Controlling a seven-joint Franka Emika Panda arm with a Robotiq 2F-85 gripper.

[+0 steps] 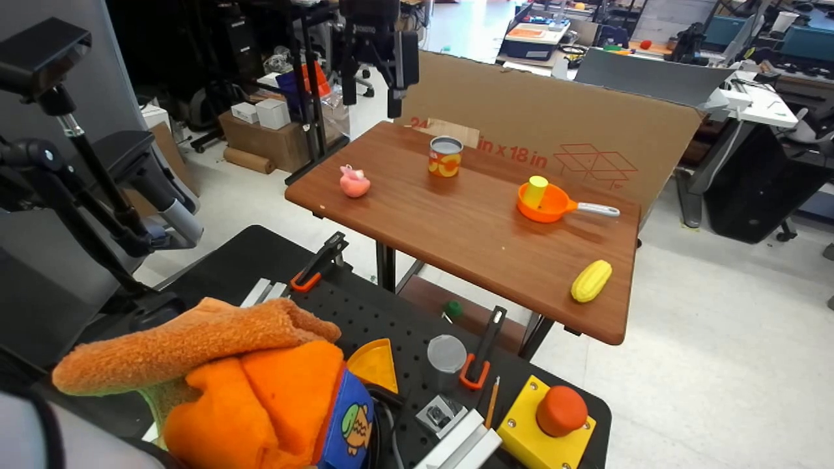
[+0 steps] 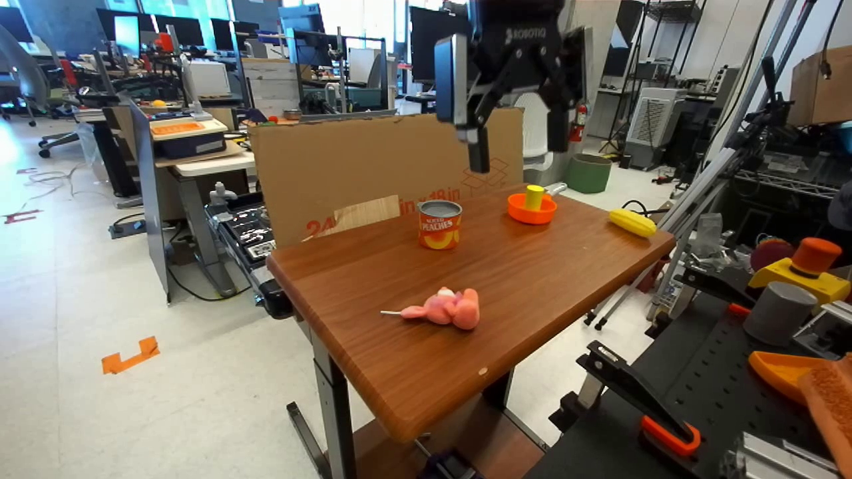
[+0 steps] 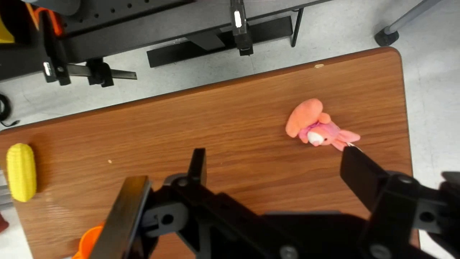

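My gripper hangs in the air above the wooden table, open, with nothing between its fingers. A pink plush rabbit lies on its side near one end of the table, beyond the fingertips in the wrist view. The peach can stands upright toward the back edge; in the wrist view it does not show. An orange pan with a grey handle rests farther along, a yellow cup-like piece inside it. At the far end lies a yellow corn cob, also partly seen as the yellow corn from the wrist.
A cardboard panel walls off the table's back edge. In front, a black pegboard bench carries clamps, an orange cloth and a red-topped yellow button box. The table's middle is bare.
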